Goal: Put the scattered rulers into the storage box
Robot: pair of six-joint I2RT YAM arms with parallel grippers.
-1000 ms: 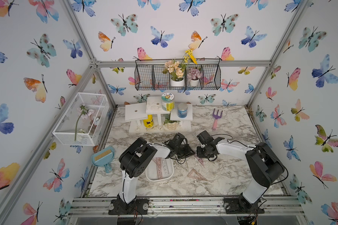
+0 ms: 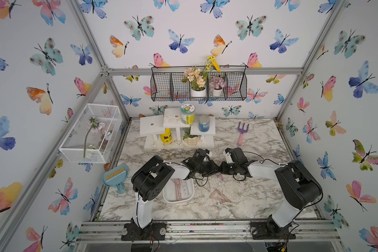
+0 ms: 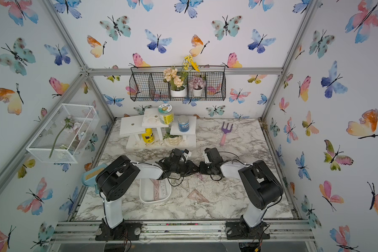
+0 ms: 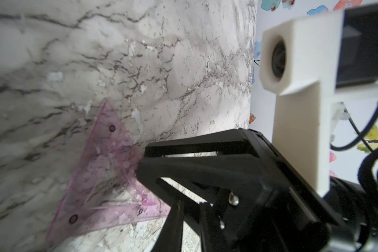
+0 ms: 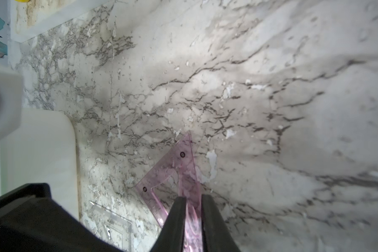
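A pink see-through triangle ruler (image 5: 182,172) has one corner between the fingers of my right gripper, which is shut on it. The same ruler (image 4: 82,180) shows in the left wrist view, partly covered by the right gripper. My left gripper meets the right one tip to tip; its fingertips are close together near the ruler's corner, but whether they pinch it is unclear. Another triangle ruler (image 2: 219,195) lies flat on the table, in front of the grippers. The white storage box (image 2: 179,202) stands below the left arm, with a pinkish ruler (image 2: 178,189) inside.
At the back, a white shelf (image 2: 152,123) bears cans. A purple fork (image 2: 241,133) lies behind the right arm. The blue dustpan (image 2: 115,178) is left of the box. Bare table (image 2: 260,199) lies at front right.
My right gripper's fingertips have moved left with the pink triangle, closing the gap to the left gripper. The left gripper has shifted only slightly to the right.
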